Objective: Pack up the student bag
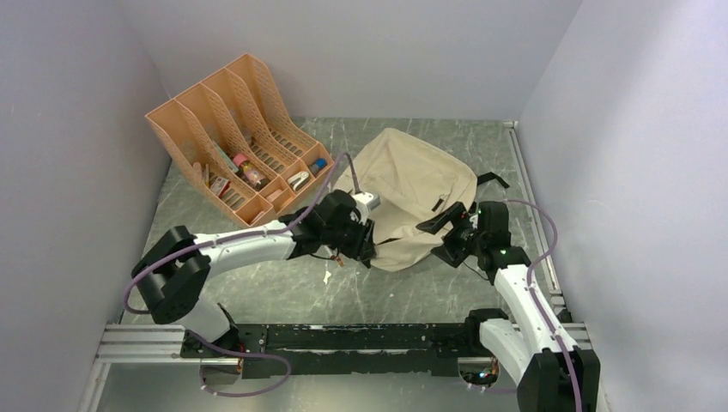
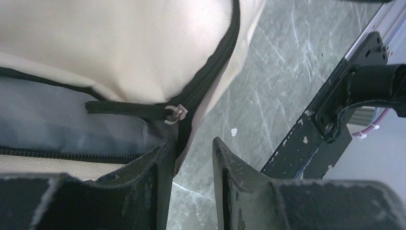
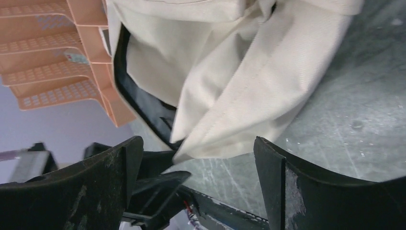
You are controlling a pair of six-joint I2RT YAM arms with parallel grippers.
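Observation:
The beige bag (image 1: 412, 176) lies on the table, its dark-zippered opening facing the left arm. At its near left corner my left gripper (image 1: 371, 256) hovers with parted fingers. In the left wrist view a zipper slider (image 2: 178, 113) with a black pull tab (image 2: 122, 108) sits just beyond the gap of that gripper; the bag's dark-edged corner reaches the left finger, and I cannot tell if it touches. My right gripper is wide open at the bag's near right edge, with a beige fold (image 3: 215, 143) between or just beyond its fingertips.
An orange divided organizer (image 1: 245, 112) stands at the back left, holding a pink-capped bottle (image 1: 251, 174), a blue item (image 1: 318, 165) and other small things. A black strap (image 1: 493, 178) sticks out right of the bag. Pens are mostly hidden beneath the left arm. The table front is clear.

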